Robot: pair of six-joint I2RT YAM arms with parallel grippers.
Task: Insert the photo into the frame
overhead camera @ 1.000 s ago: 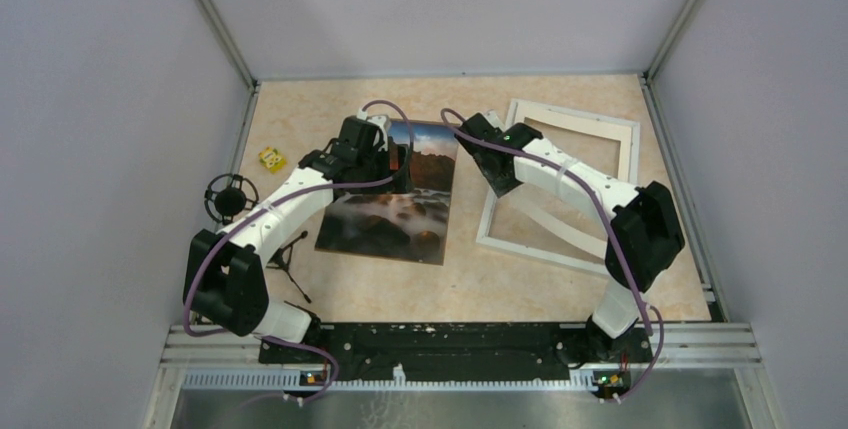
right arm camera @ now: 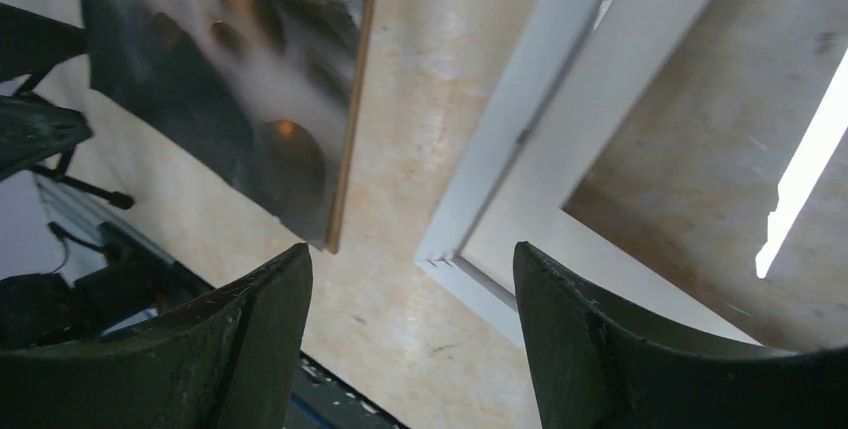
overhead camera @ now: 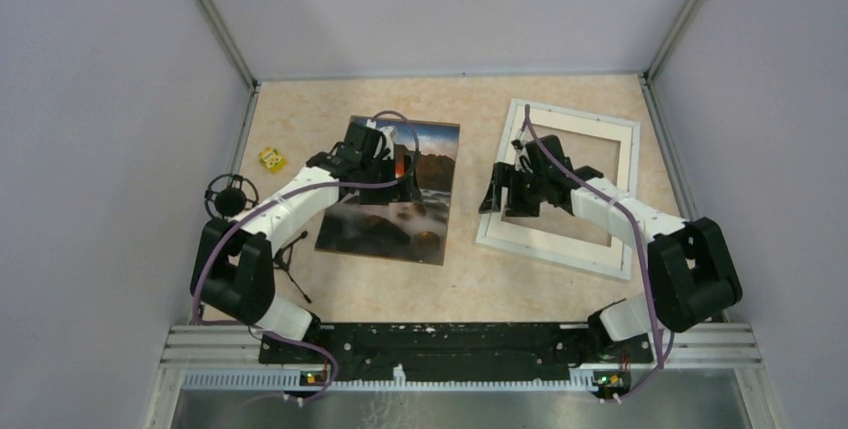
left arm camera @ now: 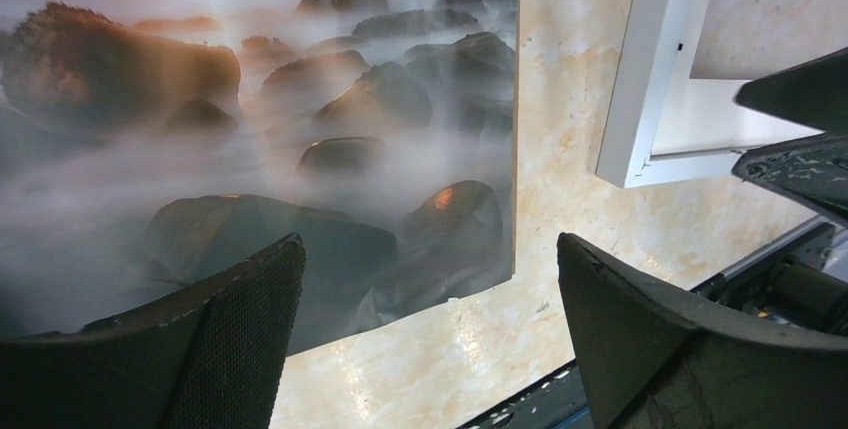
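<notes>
The photo [overhead camera: 385,234], a misty scene of rocks and water, lies flat on the left half of the table. Above it hovers my left gripper [overhead camera: 392,189], open and empty; its fingers [left arm camera: 235,319] stand wide apart in the left wrist view. At the right lies the white frame [overhead camera: 555,256] with a pale mat [overhead camera: 560,233] inside it. In the right wrist view the mat's near left corner sits within the frame's corner. My right gripper [overhead camera: 506,199] is over the frame's left side, fingers [right arm camera: 255,319] apart and nothing between them.
A small yellow block [overhead camera: 271,159] is left of the photo. Near the left arm stand a round black object [overhead camera: 230,199] and a black tripod-like piece [overhead camera: 288,263]. A bare table strip [overhead camera: 465,219] separates photo and frame.
The right gripper has let go of the mat, which was bent up and now lies flat in the frame. That arm has moved right and toward the front. The left gripper has shifted only slightly.
</notes>
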